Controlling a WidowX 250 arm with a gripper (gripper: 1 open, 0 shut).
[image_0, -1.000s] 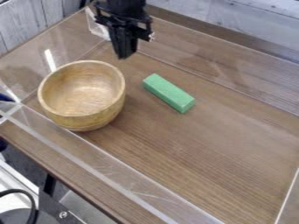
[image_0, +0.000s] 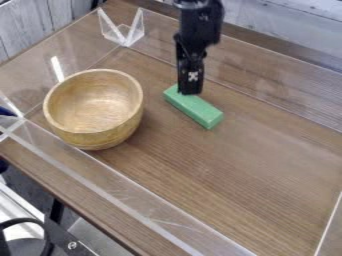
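My gripper (image_0: 190, 78) hangs at the top centre on its dark arm, fingers open and pointing down, nothing visible between them. Just below it a green rectangular block (image_0: 193, 107) lies on the wooden table, angled from upper left to lower right. To the left stands a round wooden bowl (image_0: 94, 132), its inside looking empty.
A small clear plastic object (image_0: 122, 29) stands at the back left. The table (image_0: 227, 195) is bare to the right and in front. Dark cables or hardware (image_0: 30, 238) show at the lower left edge.
My gripper has moved right and downward, from above the area behind the bowl to just over the green block. The bowl and block look unmoved.
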